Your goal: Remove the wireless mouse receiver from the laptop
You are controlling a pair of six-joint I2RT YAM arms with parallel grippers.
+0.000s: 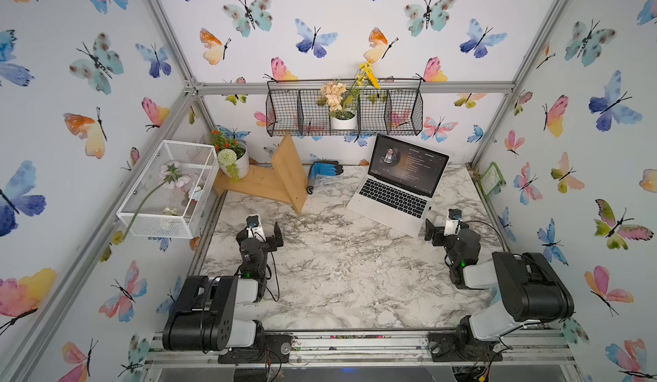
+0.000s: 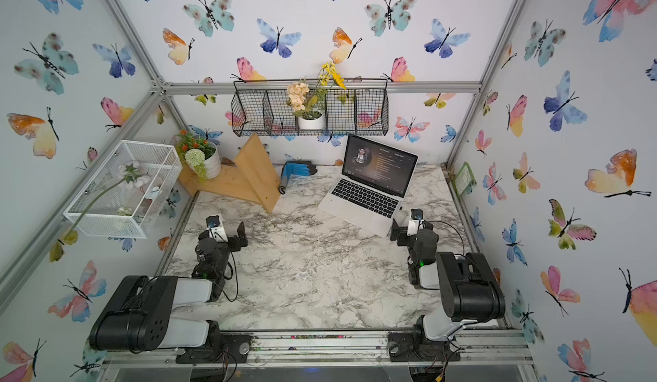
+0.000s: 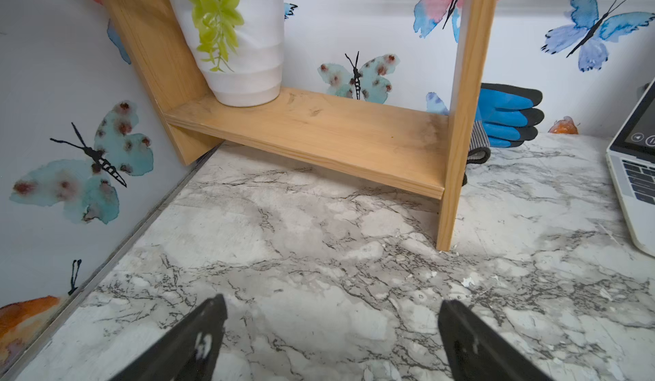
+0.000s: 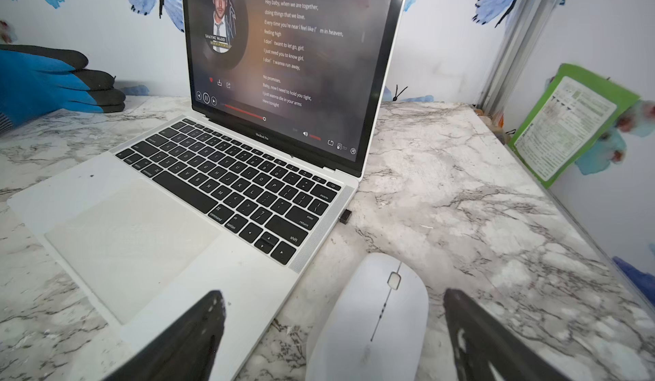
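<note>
An open silver laptop stands at the back right of the table. A small black receiver sticks out of its right side beside the keyboard. A white wireless mouse lies right of the laptop, in front of the receiver. My right gripper is open above the table by the laptop's front right, the mouse lying ahead between its fingertips in the right wrist view. My left gripper is open at the left of the table, facing the wooden shelf, with nothing between its fingers.
A wooden shelf with a potted plant and blue gloves sit at the back left. A white wire basket is on the left wall, a green-framed card at the right wall. The front middle of the table is clear.
</note>
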